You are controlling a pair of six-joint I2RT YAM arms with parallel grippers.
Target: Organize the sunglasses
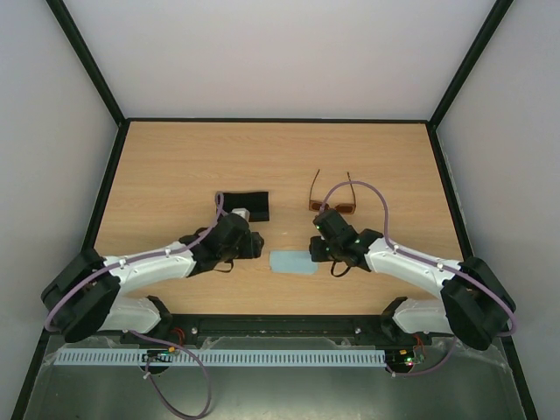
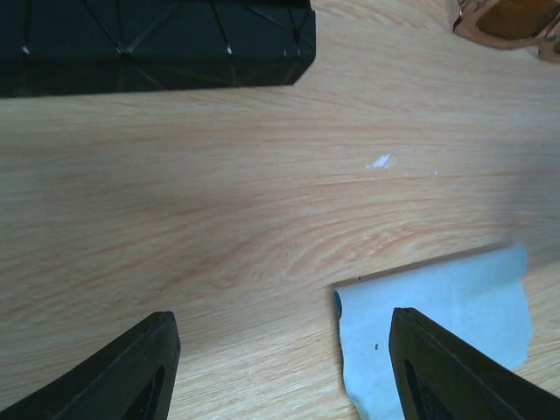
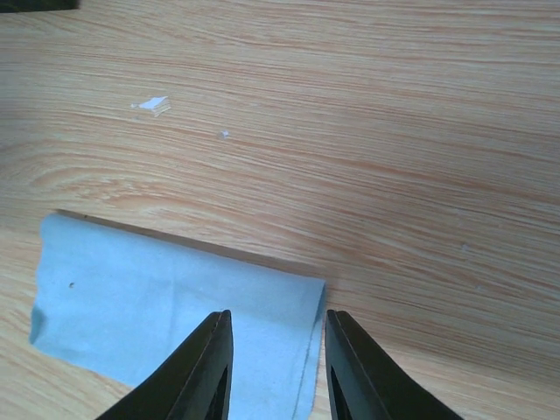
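Note:
Brown sunglasses [image 1: 332,207] lie on the table right of centre, their temples unfolded and pointing to the back. A black case [image 1: 254,206] rests left of centre, partly covered by the left arm in the top view. Between the two arms a folded light-blue cloth [image 1: 292,262] lies flat. My left gripper is open, nothing between its fingers, to the left of the cloth and on the near side of the case. Over the cloth's right edge stands my right gripper, its fingers part open, with no cloth visibly pinched.
Small white scraps [image 3: 155,103] lie on the wood beyond the cloth. The back of the table [image 1: 280,153] is clear. A purple cable [image 1: 378,197] loops over the right arm, near the sunglasses.

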